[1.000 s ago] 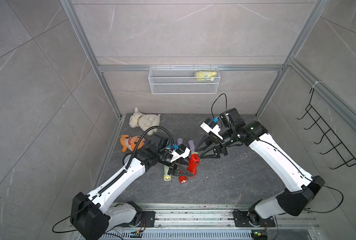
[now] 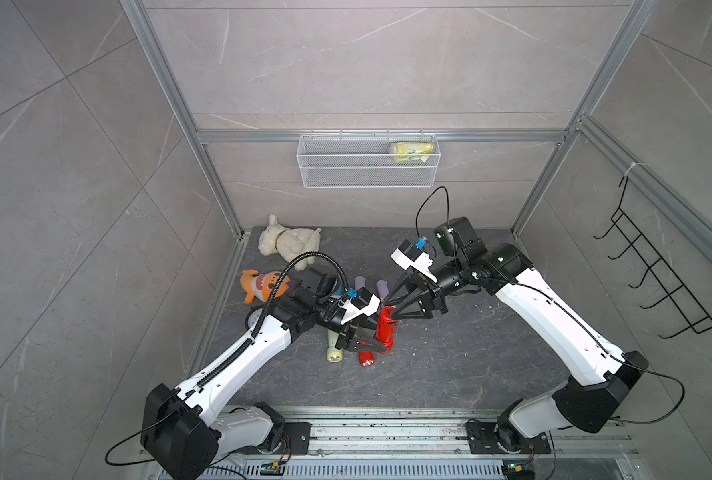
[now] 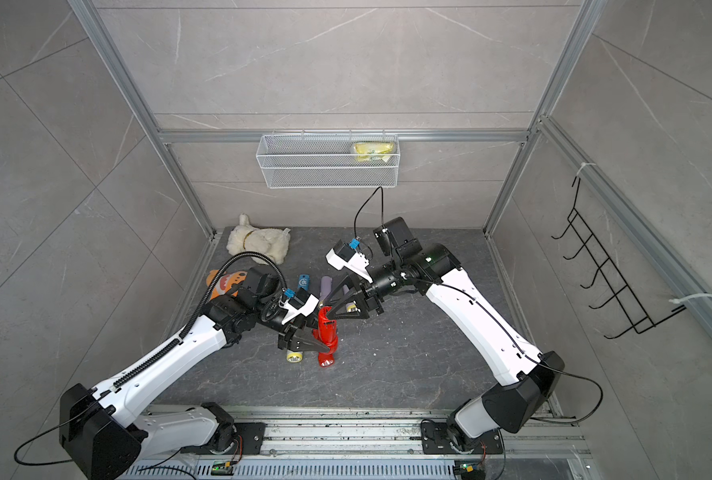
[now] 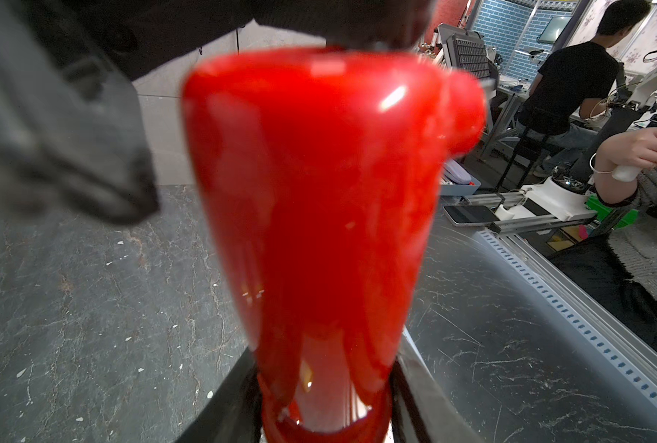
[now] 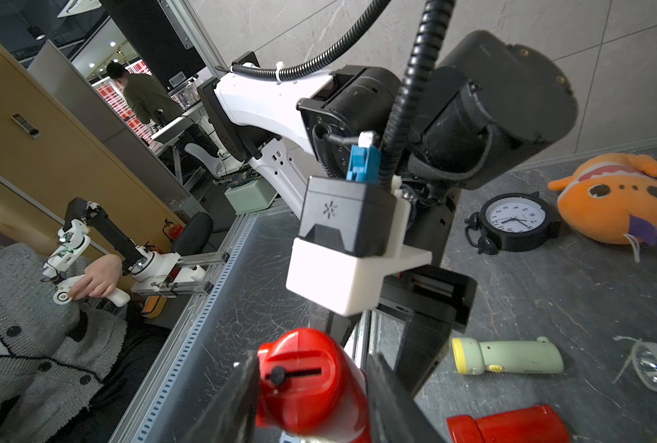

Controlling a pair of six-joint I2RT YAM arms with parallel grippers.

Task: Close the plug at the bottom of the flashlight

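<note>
My left gripper (image 2: 378, 345) is shut on a red flashlight (image 4: 313, 214), held upright above the floor of the workspace. In the right wrist view, the flashlight's top end (image 5: 306, 391) is its bottom cap, with a dark slot and a small black piece, probably the plug, at the slot's left end. My right gripper (image 2: 392, 312) is open around that end from above, its blurred fingers either side. Whether they touch it is unclear.
A second red flashlight (image 5: 513, 426), a pale green flashlight (image 5: 509, 356), purple and blue ones, a black clock (image 5: 516, 220), an orange plush (image 5: 609, 199) and a white plush (image 2: 287, 240) lie around. The right part of the floor (image 2: 484, 344) is clear.
My right gripper has moved left and onto the top end of the red flashlight since a second ago. The left arm and flashlight look unchanged.
</note>
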